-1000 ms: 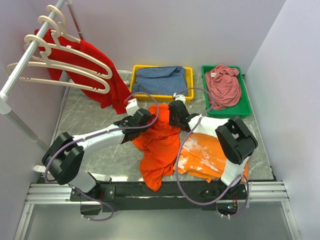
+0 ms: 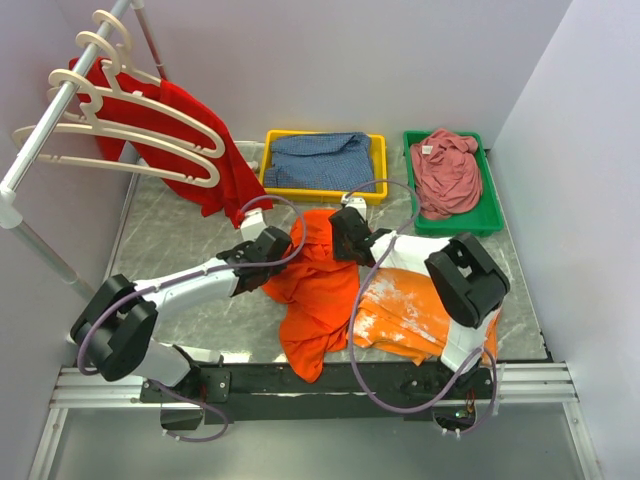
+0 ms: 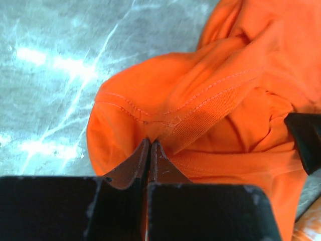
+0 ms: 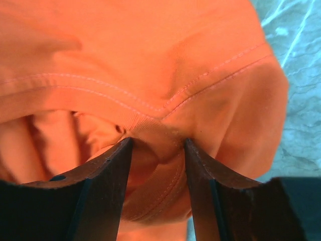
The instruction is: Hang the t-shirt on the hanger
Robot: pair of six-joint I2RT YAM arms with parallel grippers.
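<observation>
An orange t-shirt (image 2: 318,290) lies crumpled on the floor between the two arms, with stitched seams showing in both wrist views. My left gripper is shut on a fold of the shirt (image 3: 170,90) by a seam, near the cloth's left side. In the right wrist view my right gripper stands open, its fingertips apart over the seam of the shirt (image 4: 150,55). White hangers (image 2: 150,140) hang on the rack at the upper left.
A red garment (image 2: 215,125) hangs on the rack rail (image 2: 60,105). At the back stand a yellow bin (image 2: 378,160) with blue cloth and a green bin (image 2: 490,205) with pink cloth. A patterned orange cloth (image 2: 405,315) lies under my right arm.
My left arm has shifted slightly left and its gripper now sits lower at the shirt's left edge. The right arm has moved only a little. The shirt lies almost as before.
</observation>
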